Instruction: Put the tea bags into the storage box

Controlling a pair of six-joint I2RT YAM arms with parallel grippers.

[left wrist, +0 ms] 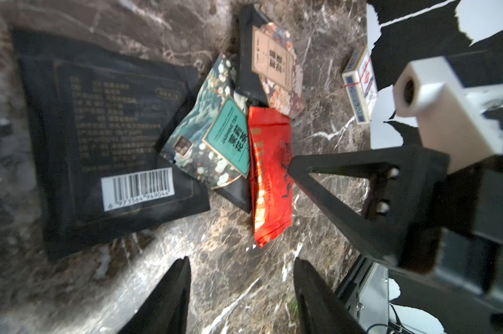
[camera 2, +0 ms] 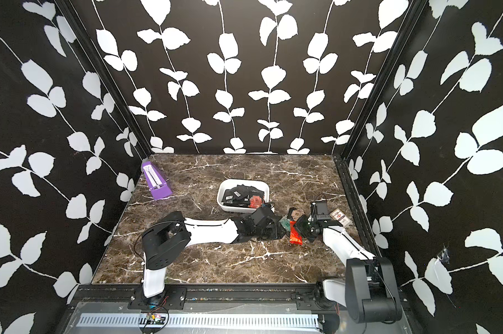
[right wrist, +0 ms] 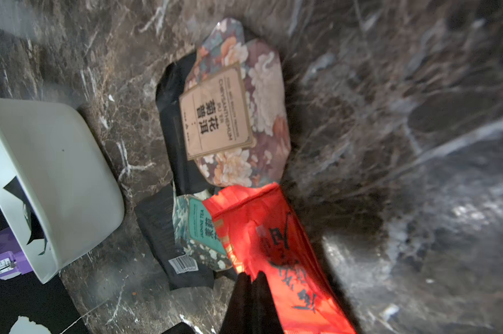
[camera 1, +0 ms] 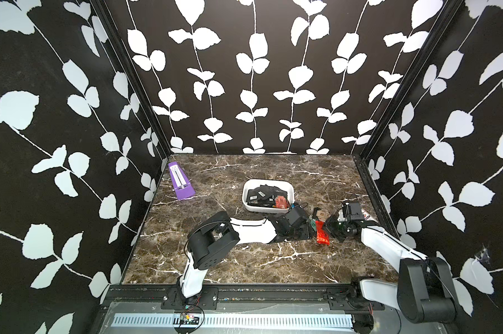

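Note:
Several tea bags lie together on the marble table: a black one with a barcode [left wrist: 117, 128], a green jasmine one [left wrist: 223, 133], a floral chrysanthemum one [right wrist: 223, 117] and a red one [left wrist: 272, 167]. Over the black bag's near side, my left gripper stands open, nothing between its fingers. From the opposite side, my right gripper is shut, its tips at the red bag; whether they pinch its edge cannot be made out. The white storage box [camera 1: 268, 209], behind the left gripper, holds several black bags and a red-brown one.
A white card-like pack [left wrist: 360, 83] lies by the right wall, beyond the right gripper. At the far left stands a purple metronome [camera 1: 181, 181]. Table to the left and front is clear; both grippers are close together.

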